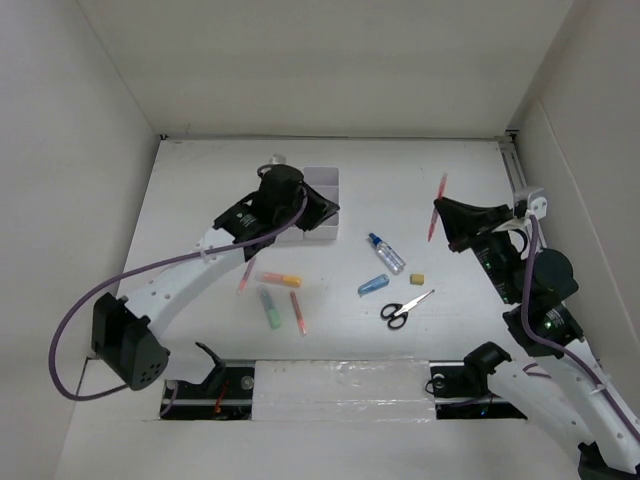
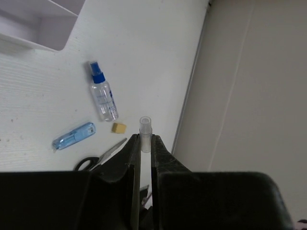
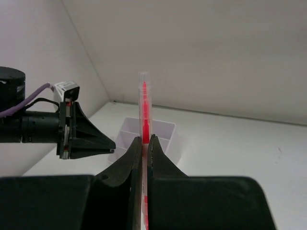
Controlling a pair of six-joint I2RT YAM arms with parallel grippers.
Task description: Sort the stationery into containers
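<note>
My left gripper is shut on a small translucent white cylinder, held high near the divided white container. My right gripper, raised on the right, is shut on an upright red pen. On the table lie a spray bottle, a blue object, a yellow cube, scissors, a green highlighter, an orange highlighter and red pens.
My left arm hides part of the container in the top view. The table is clear at the back right and right of the scissors. Walls enclose the table at back and sides.
</note>
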